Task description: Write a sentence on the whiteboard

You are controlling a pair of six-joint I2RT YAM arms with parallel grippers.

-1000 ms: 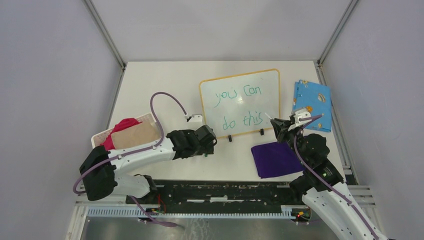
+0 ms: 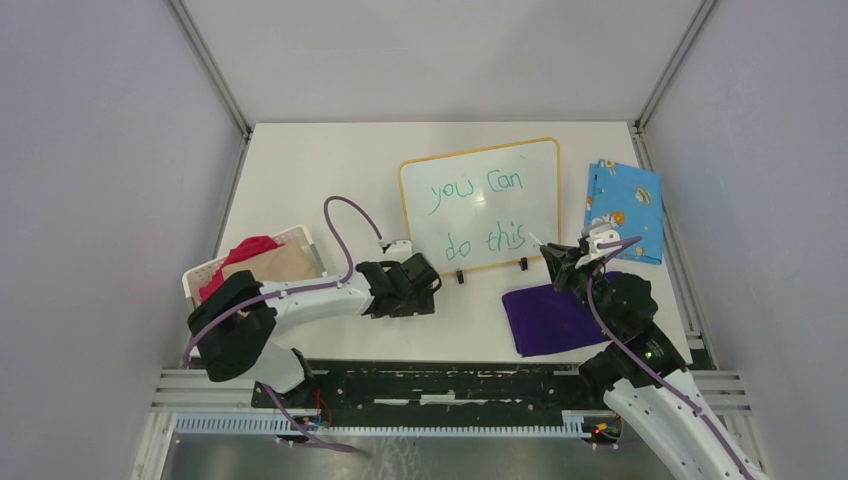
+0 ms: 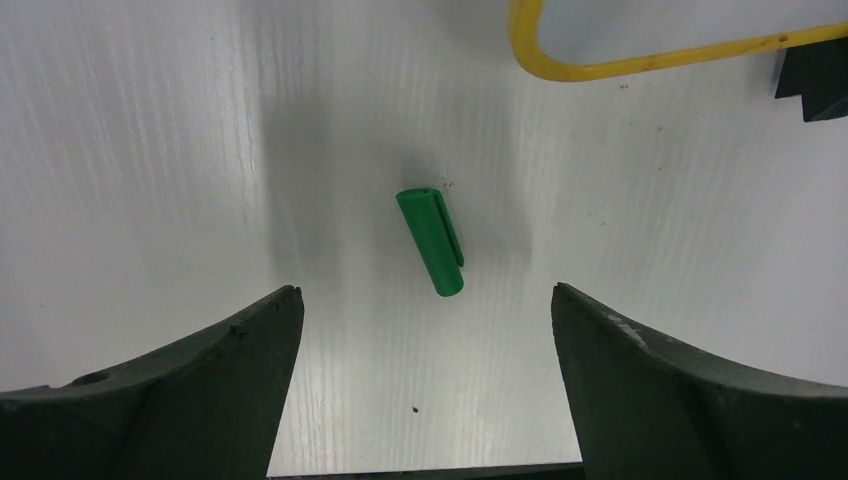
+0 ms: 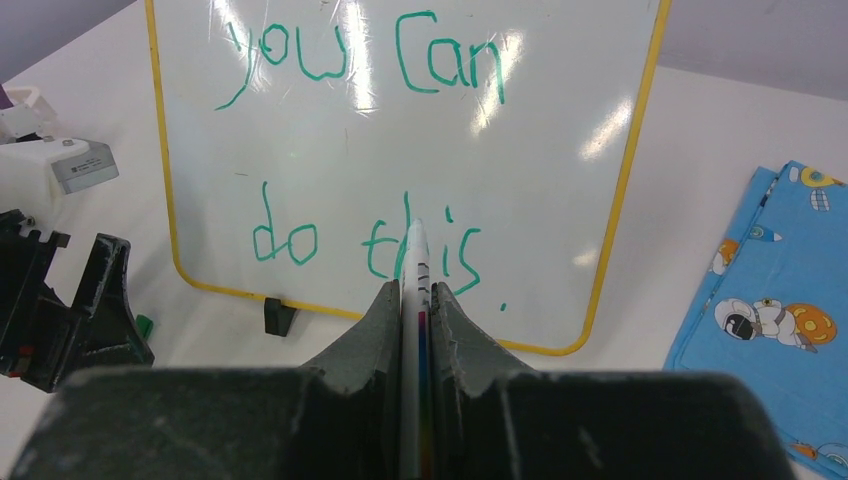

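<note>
The whiteboard point(image 2: 480, 205), edged in yellow, stands on the table with "you can" and "do this." written on it in green. My right gripper is shut on a white marker point(image 4: 416, 250), whose pale tip points toward the board's lower part. A green marker cap point(image 3: 432, 240) lies on the table off the board's lower left corner. Over it my left gripper stands open, its fingers point(image 3: 210, 390) to either side with a gap around the cap. The top view hides the cap under the left arm.
Black clips point(image 2: 460, 277) sit at the board's lower edge. A folded purple cloth point(image 2: 550, 320) lies below the right arm, and blue patterned cloth point(image 2: 628, 210) is at the right. At the left stands a white basket point(image 2: 305, 238) holding red cloth.
The left gripper has moved right a little and now covers the green cap, which showed beside it a second ago. The right arm has barely shifted.
</note>
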